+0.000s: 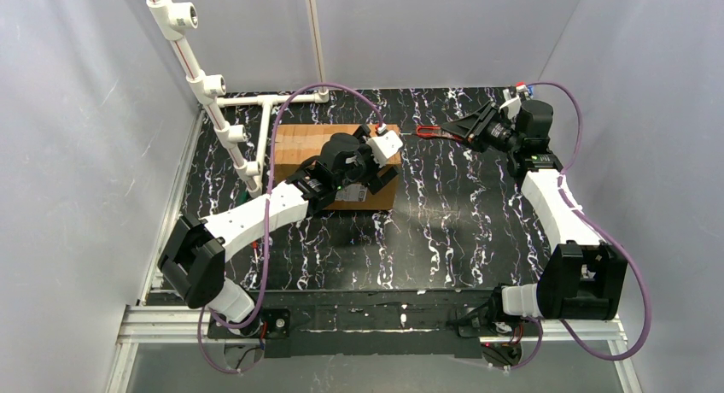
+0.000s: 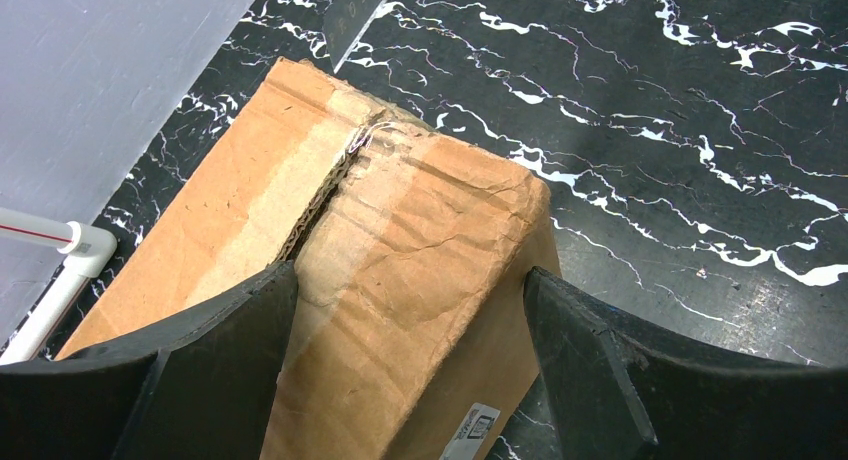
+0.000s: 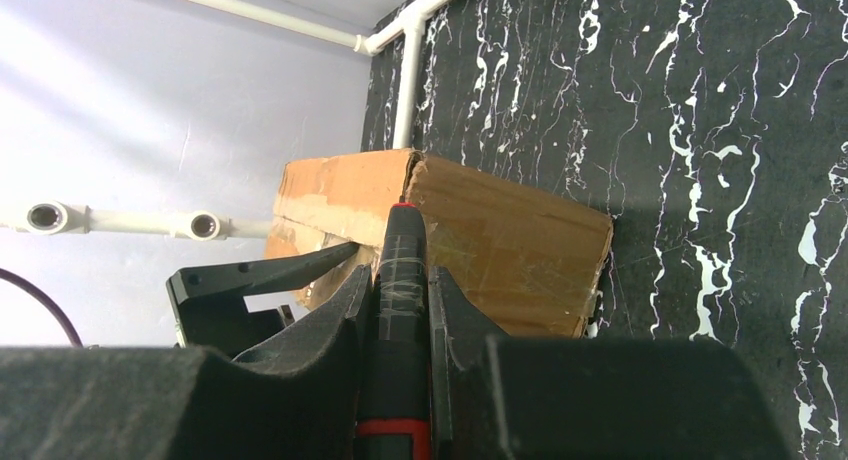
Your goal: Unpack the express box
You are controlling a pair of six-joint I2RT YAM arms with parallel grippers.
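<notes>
The cardboard box (image 1: 299, 145) lies on the dark marble table, a taped seam along its top. My left gripper straddles the box's right end, part open, fingers either side of a top strip beside the seam. My right gripper is shut on a red-and-black tool (image 1: 435, 131), a cutter with a thin tip, held to the right of the box and pointing toward it. In the right wrist view the tool's body (image 3: 404, 260) lines up with the seam at the box's end; whether the tip touches is hidden.
A white pipe frame (image 1: 205, 89) stands at the back left of the table, close behind and beside the box. Grey walls surround the table. The table's middle right and front (image 1: 452, 231) are clear.
</notes>
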